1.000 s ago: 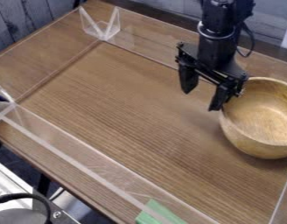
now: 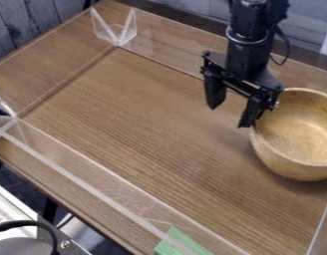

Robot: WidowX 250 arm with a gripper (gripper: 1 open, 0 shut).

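Observation:
The black robot arm reaches down from the top right, its gripper (image 2: 230, 103) held just left of a large beige bowl (image 2: 297, 139), by the bowl's back-left rim. The two fingers point down and are apart; whether anything sits between them is not clear, and nothing is plainly visible there. The bowl rests upright on the wooden table (image 2: 127, 139) at the right.
Clear plastic walls (image 2: 100, 184) edge the table. A green piece (image 2: 179, 242) lies at the bottom edge, and black-and-white equipment (image 2: 23, 239) is at the bottom left. The middle and left of the table are bare.
The gripper has shifted very slightly, with little other visible change. The bowl stays where it was.

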